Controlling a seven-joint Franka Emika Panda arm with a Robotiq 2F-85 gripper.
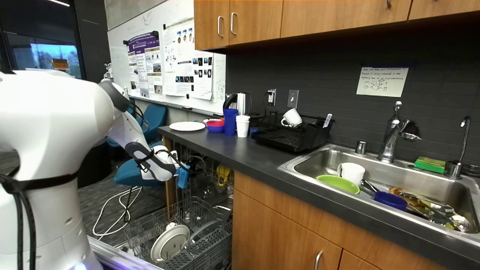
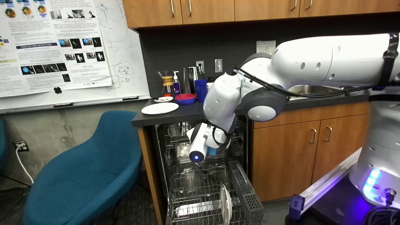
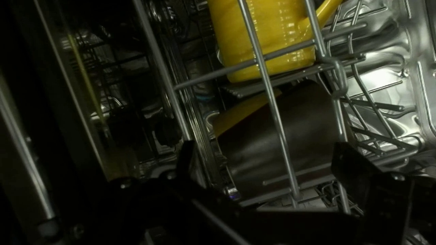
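In the wrist view my gripper is open, its dark fingers (image 3: 342, 160) set wide apart. Between and beyond them, a dark mug or cup (image 3: 282, 139) lies tilted behind the wires of the dishwasher's upper rack (image 3: 267, 87). Above it is a yellow mug (image 3: 265, 36) with its handle to the right. Nothing is gripped. From the side, the hand reaches into the dishwasher opening below the counter, near the yellow mug (image 1: 222, 174); a light blue part (image 1: 182, 176) shows at the wrist. In the second exterior view the arm hides the fingers.
The lower rack (image 1: 198, 216) is pulled out and holds a white plate (image 1: 171, 243) and a grey basket (image 2: 245, 191). Over the opening runs the dark counter (image 1: 265, 162). A wooden end panel (image 2: 149, 168) and blue chair (image 2: 86, 165) flank the left side.
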